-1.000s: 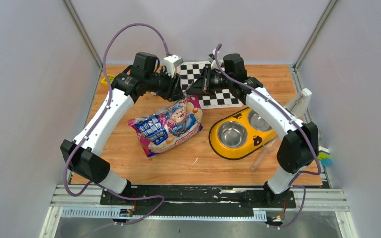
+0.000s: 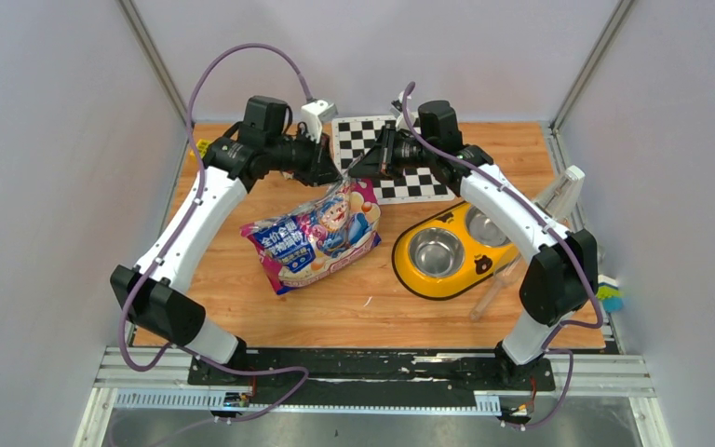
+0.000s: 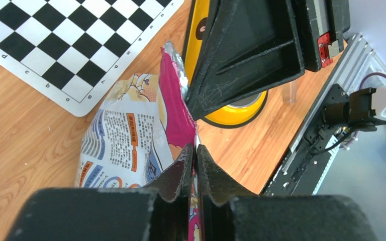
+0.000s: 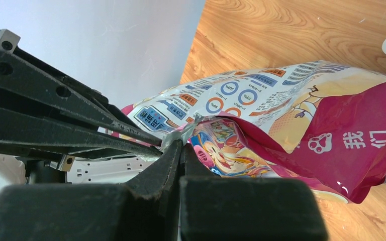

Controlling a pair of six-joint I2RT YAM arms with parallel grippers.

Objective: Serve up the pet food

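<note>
The pink and blue pet food bag (image 2: 321, 237) rests on the table, its top edge drawn up toward both grippers. My left gripper has its fingertips close together, with the bag's pink edge between them. Beside it, my right gripper is shut on a silvery bit of the bag's top (image 4: 186, 129). In the right wrist view the left fingers (image 4: 130, 145) reach that same silvery edge from the other side. The yellow feeder (image 2: 417, 279) with two steel bowls (image 2: 436, 252) sits to the right; both bowls look empty.
A checkered board (image 2: 410, 191) lies behind the bag. A clear tube-like item (image 2: 493, 296) lies at the feeder's front right, partly under the right arm. Bare table (image 2: 354, 321) shows in front of the bag.
The left gripper has shifted slightly left, and its fingers have drawn closer together at the bag's top. The right arm, bag and feeder look the same.
</note>
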